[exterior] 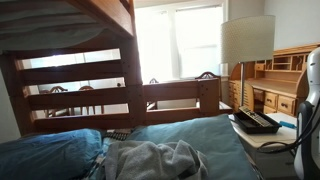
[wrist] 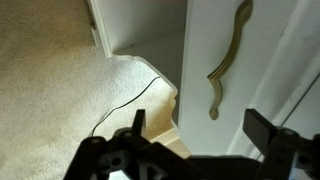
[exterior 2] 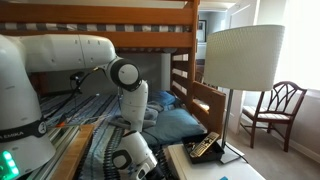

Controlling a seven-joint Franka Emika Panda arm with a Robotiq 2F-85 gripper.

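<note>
My gripper stands open at the bottom of the wrist view, with nothing between its black fingers. Beyond it is a white drawer front or door [wrist: 205,75] with a curved brass handle [wrist: 233,48]. The handle lies ahead of the fingers and apart from them. In exterior view 2 the white arm [exterior 2: 130,150] bends down low beside the white nightstand [exterior 2: 190,165]; the fingers cannot be made out there. Part of the arm [exterior: 312,140] shows at the right edge of exterior view 1.
A lamp [exterior 2: 240,58] and a black tray [exterior 2: 206,146] stand on the nightstand. The bed [exterior: 215,140] with a grey blanket [exterior: 150,160] is close by. Beige carpet [wrist: 45,90] with a thin black cable [wrist: 125,104] lies at the left of the wrist view.
</note>
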